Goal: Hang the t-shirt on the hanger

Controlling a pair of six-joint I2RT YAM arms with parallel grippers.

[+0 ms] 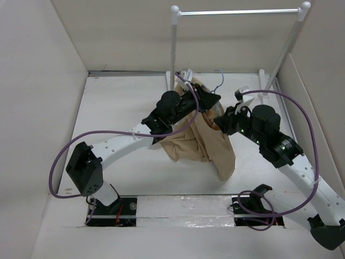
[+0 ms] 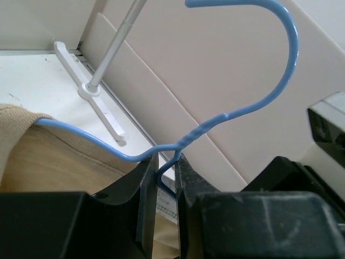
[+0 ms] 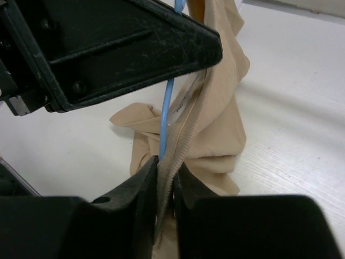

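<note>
The tan t shirt (image 1: pixel 188 143) hangs bunched below both grippers, its lower part on the white floor. In the left wrist view the blue hanger (image 2: pixel 256 108), its hook up, is held in my left gripper, which is shut on its neck; one arm of it runs into the shirt's collar (image 2: pixel 16 124). My right gripper (image 1: pixel 226 118) is close beside it. In the right wrist view its fingers are around the shirt's edge (image 3: pixel 180 140) along the blue hanger rod; whether they grip it is unclear.
A white rack with a horizontal bar (image 1: pixel 237 12) stands at the back, its posts either side of the grippers. Bare floor (image 1: pixel 108 108) lies left. Walls enclose the sides and back.
</note>
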